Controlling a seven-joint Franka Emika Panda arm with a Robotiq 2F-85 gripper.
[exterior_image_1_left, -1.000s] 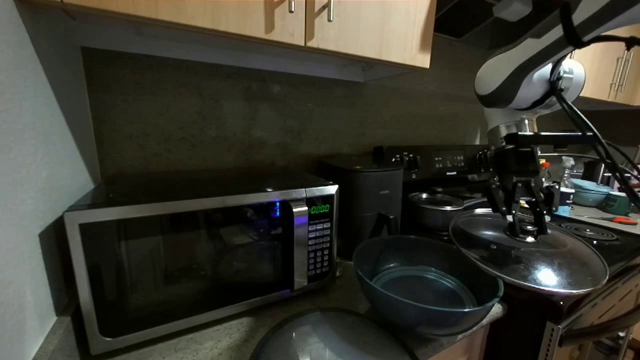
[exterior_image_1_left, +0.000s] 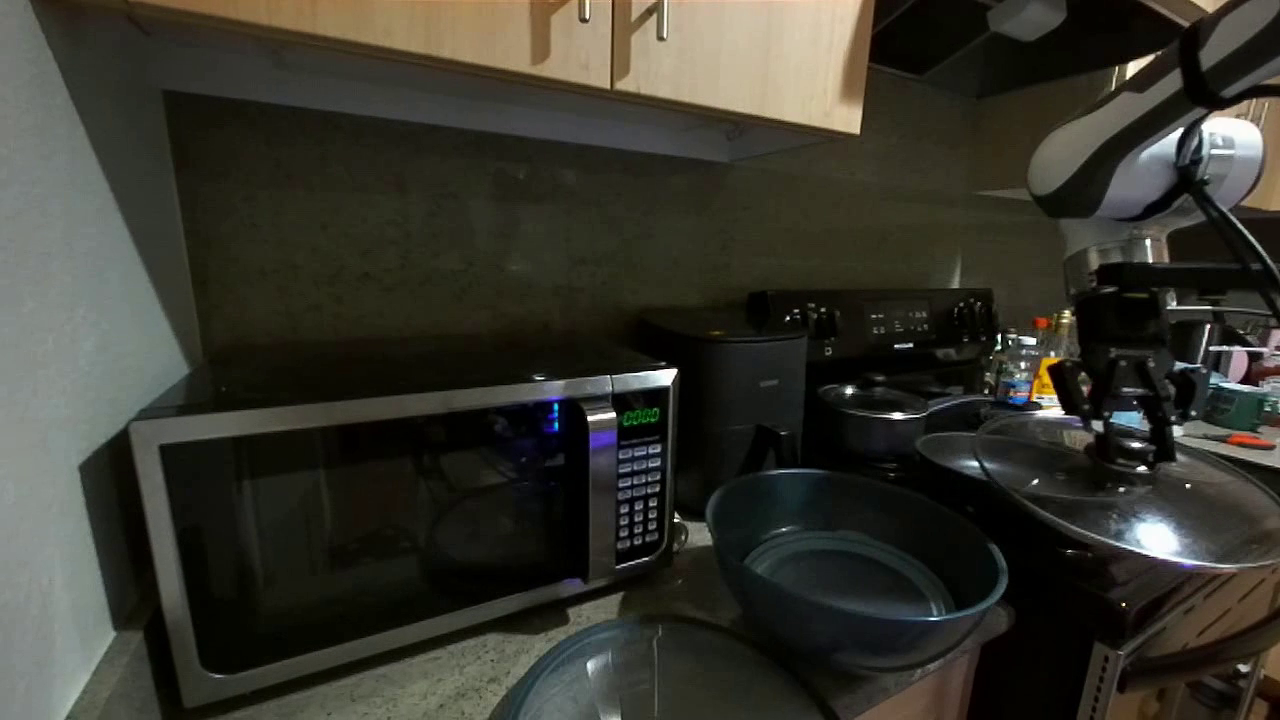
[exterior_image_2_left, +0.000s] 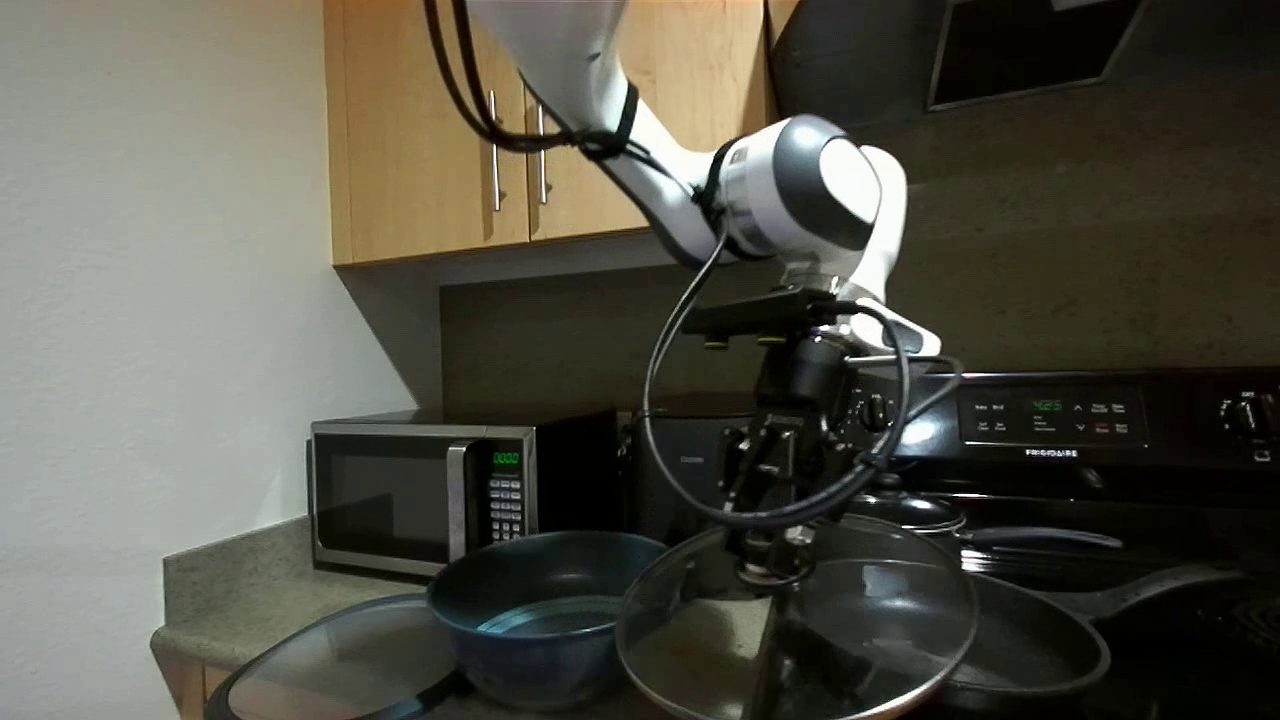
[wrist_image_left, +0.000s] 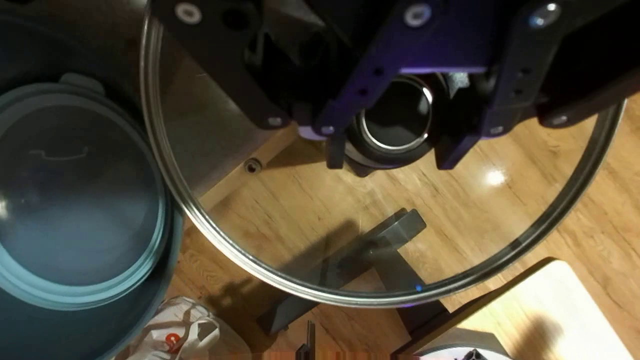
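My gripper (exterior_image_1_left: 1128, 450) is shut on the dark round knob (wrist_image_left: 393, 120) of a clear glass lid (exterior_image_2_left: 888, 648) with a metal rim. The lid hangs tilted in the air, away from the pans, near the front of the stove. In the wrist view, the wooden floor shows through its glass, and the fingers (wrist_image_left: 459, 150) stand on both sides of the knob. A dark frying pan (exterior_image_2_left: 1020, 642) sits on the stove behind the lid, partly covered by it in exterior view 2.
A large blue-green pot (exterior_image_1_left: 858, 564) stands on the counter left of the held lid. Another glass lid (exterior_image_2_left: 348, 666) lies in front of it. A lidded saucepan (exterior_image_1_left: 876, 414) is at the stove's back, a microwave (exterior_image_1_left: 396, 516) at left.
My gripper and the lid have moved right in exterior view 1, away from the blue-green pot. A frying pan's edge now shows behind the lid. The grip on the knob remains.
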